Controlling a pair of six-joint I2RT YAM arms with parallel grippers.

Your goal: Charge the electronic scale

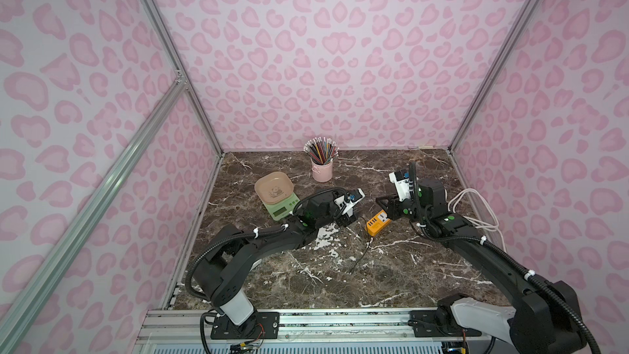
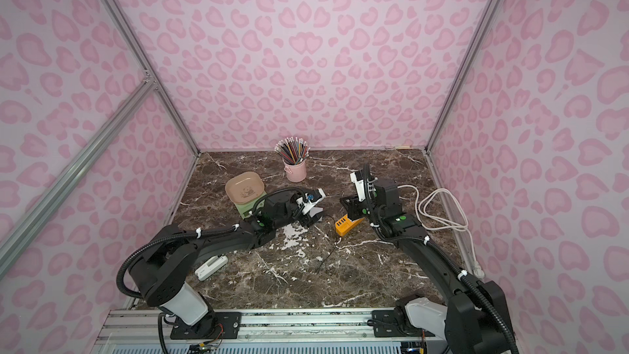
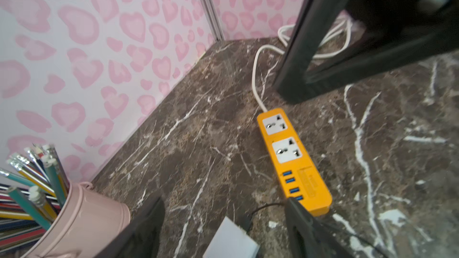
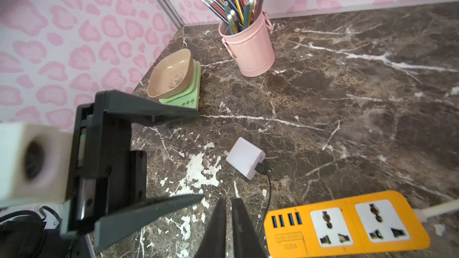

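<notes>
A white charger block lies on the table with a black cable plugged into it; in the left wrist view it is just beyond my left gripper's fingers. My left gripper is open over it; nothing shows held. My right gripper hovers beside the orange power strip (image 3: pixel 294 160); its fingertips are close together at the bottom of its view, and whether they are shut is unclear. The green scale (image 1: pixel 283 207) carries a tan tray (image 1: pixel 274 187) at the back left.
A pink cup of pencils (image 4: pixel 246 47) stands at the back centre. A white cord (image 2: pixel 445 224) loops on the right. A white object (image 2: pixel 211 267) lies at the front left. The back right is fairly clear.
</notes>
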